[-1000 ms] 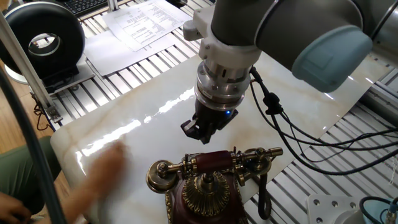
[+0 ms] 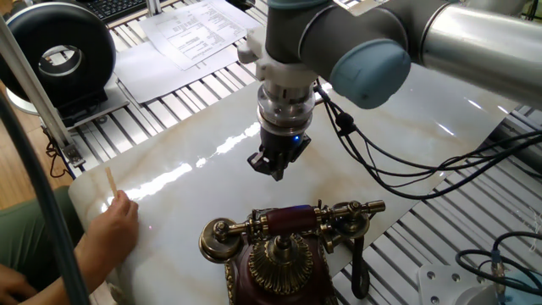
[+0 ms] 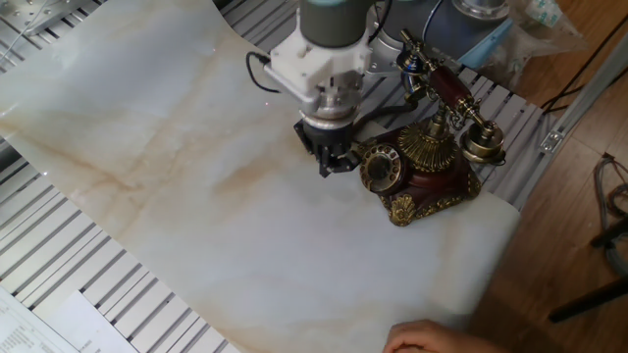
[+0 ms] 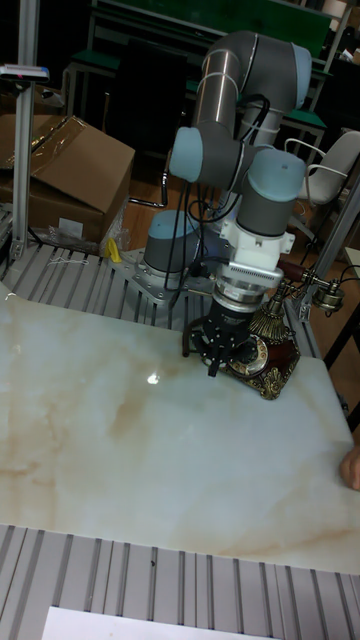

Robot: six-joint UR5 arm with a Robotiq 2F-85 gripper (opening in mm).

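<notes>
In exterior view 1 my black gripper [image 2: 273, 167] hangs above the marbled sheet, behind the telephone from this side. It points downward, and no object shows held in it; how its fingers stand is too small and dark to tell. An antique-style telephone [image 2: 286, 267], dark red with brass trim, stands on the sheet with its handset [image 2: 290, 220] across the cradle. Exterior view 2 shows the gripper [image 3: 332, 169] close beside the telephone's dial [image 3: 381, 169] in the picture. A person's hand [image 2: 116, 229] holds a thin pale stick [image 2: 111, 180] at the sheet's edge.
The glossy marbled sheet [image 3: 196, 196] is mostly bare. Papers [image 2: 190, 34] and a black ring-shaped device [image 2: 59, 52] lie beyond its far edge. Black cables [image 2: 373, 157] loop below the arm. A cardboard box [image 4: 75, 171] stands behind the table.
The person's hand moved back toward the edge, and the stick came into sight. The telephone stayed put.
</notes>
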